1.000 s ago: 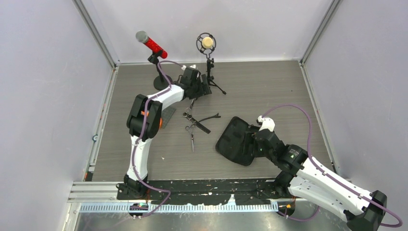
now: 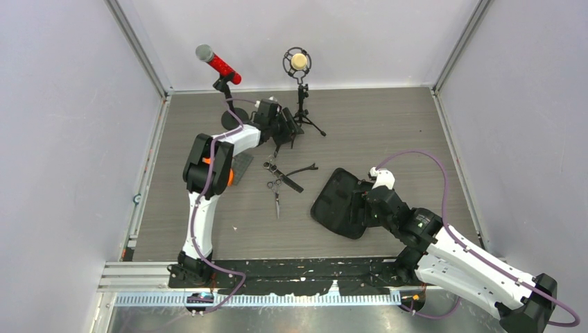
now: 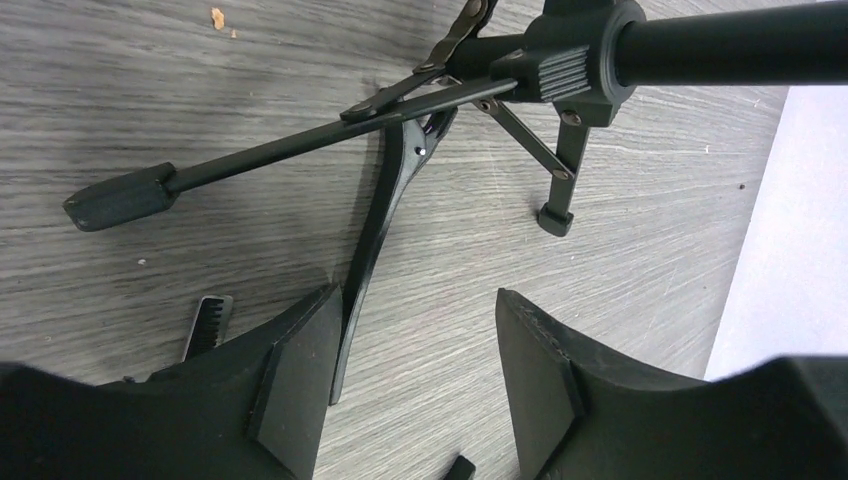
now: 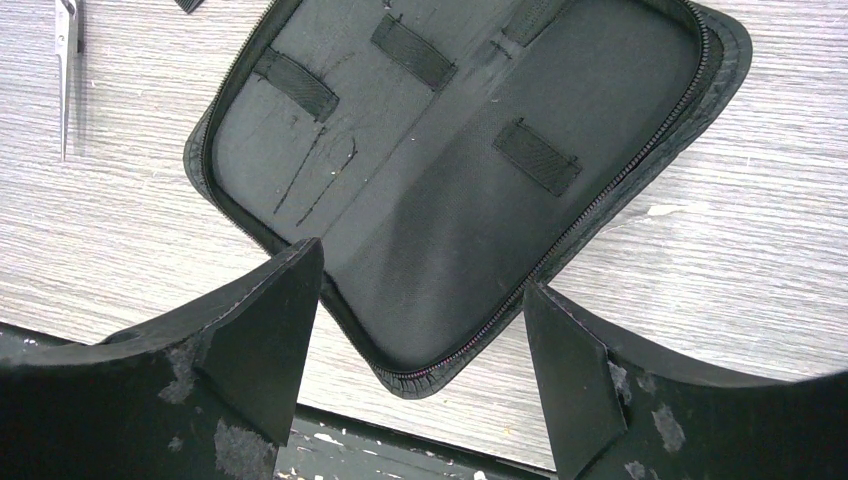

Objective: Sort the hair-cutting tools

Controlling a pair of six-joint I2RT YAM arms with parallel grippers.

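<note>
A slim black hair clip (image 3: pixel 368 250) lies on the table beside the tripod leg. In the left wrist view, its near part runs along the inner side of one finger of my left gripper, which is open; the other finger is well apart from it. Mid-table in the top view are a second black clip (image 2: pixel 302 168), a black comb (image 2: pixel 292 184), silver scissors (image 2: pixel 277 202) and another pair (image 2: pixel 269 165) partly over the comb. My right gripper, open and empty, hovers above the near corner of the unzipped black case (image 4: pixel 440 220), whose visible inside is bare.
A black tripod (image 2: pixel 302 104) stands right against the left gripper, its legs spread across the table. Behind and left is a red microphone (image 2: pixel 223 68) on a stand. Under the left arm lie a grey flat item and something orange. The table's right side is clear.
My left gripper has shifted and turned slightly near the tripod, its fingertips now reaching a little nearer the table's front. The right arm, case and mid-table tools have stayed put.
</note>
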